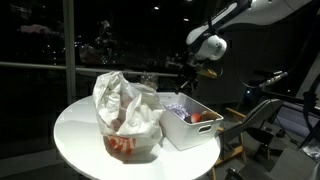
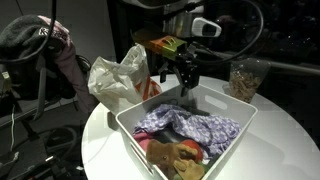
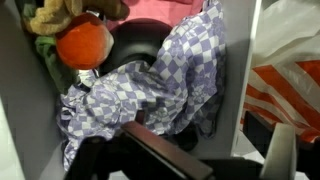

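A white bin [image 1: 185,140] on the round table holds several soft items. Among them are a blue-and-white checkered cloth [image 3: 180,65], a brown plush toy [image 2: 172,155], a red ball-like thing [image 3: 85,45] and a black round object [image 3: 138,42]. Above the bin's contents hangs my gripper [image 2: 184,86], pointing down. In the wrist view its fingers are spread apart at the lower edge, with the cloth below and nothing held between them.
A crumpled white bag [image 1: 128,105] with orange markings stands beside the bin. Behind the bin is a clear jar [image 2: 248,78] of brown pieces. The white table [image 1: 75,130] has bare room on its far side from the bin.
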